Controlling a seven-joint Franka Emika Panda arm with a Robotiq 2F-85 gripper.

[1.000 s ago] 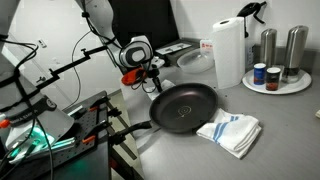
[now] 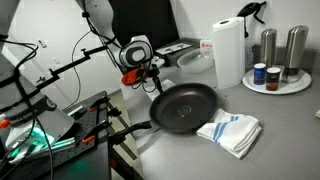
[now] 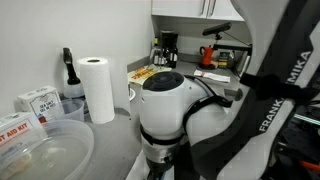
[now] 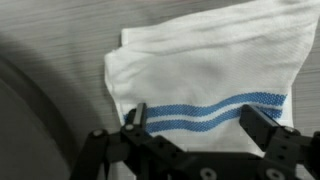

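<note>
My gripper stands open in the wrist view, its two dark fingers apart at the lower edge. Beyond them lies a rumpled white cloth point(image 4: 185, 80) with two blue stripes. Exterior view 1 has the gripper low on the far left side of a black frying pan point(image 2: 183, 107), with its fingertips hard to make out. A folded white towel point(image 2: 230, 131) with blue stripes lies right of the pan there. It is not the cloth in the wrist view. Exterior view 2 mostly shows the white hand point(image 3: 183, 115).
A paper towel roll point(image 2: 229, 52) stands behind the pan, near a clear bowl point(image 2: 197, 62). On a white plate at the back right are small jars point(image 2: 272, 78) and tall grinders point(image 2: 294, 52). The counter's right front is clear.
</note>
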